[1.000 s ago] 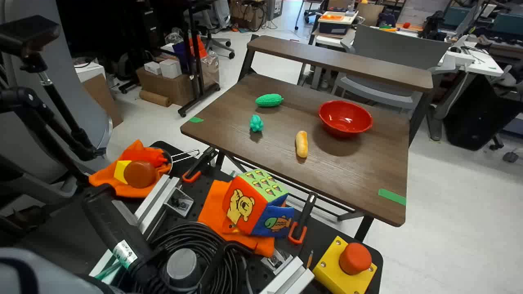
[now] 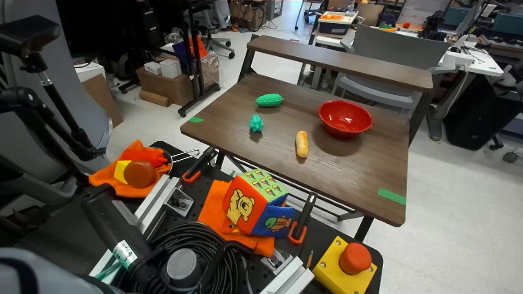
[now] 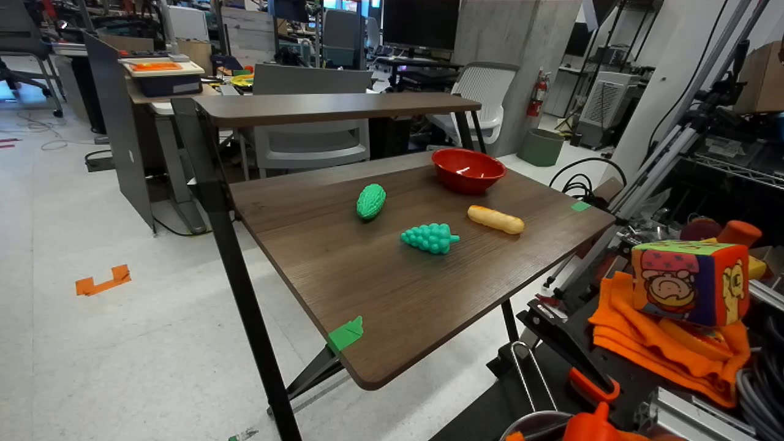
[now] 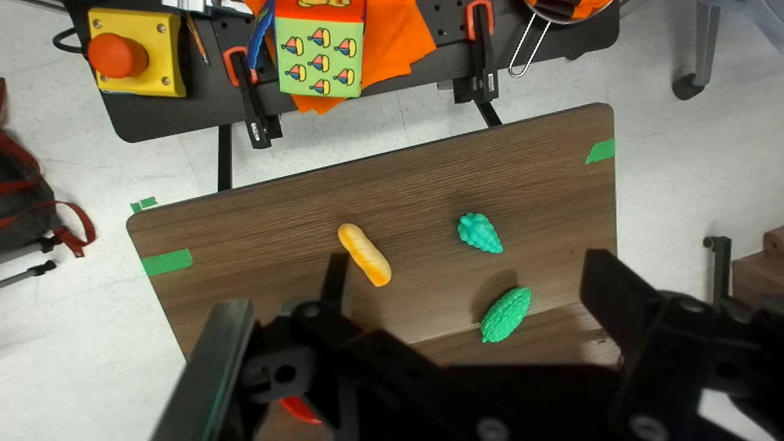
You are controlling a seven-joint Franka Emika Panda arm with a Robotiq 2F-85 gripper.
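Note:
My gripper shows only in the wrist view, its two dark fingers spread wide; it is open and grips nothing. Below it on the brown table [image 2: 353,171] lie three toys, all apart from the fingers. One is a yellow-orange bread stick [image 4: 365,254], another a teal bunch of grapes [image 4: 479,233], the third a ridged green vegetable [image 4: 506,315]. A red bowl [image 2: 345,119] stands upright beyond the bread stick and looks empty in exterior view 1. The wrist view shows just a sliver of it behind the gripper.
A raised shelf [image 2: 338,61] runs along the table's far edge. On the black bench [image 4: 147,121] across a gap sit a soft picture cube [image 2: 257,203], orange cloths and a yellow box with a red button [image 2: 345,264]. The table's front right is bare.

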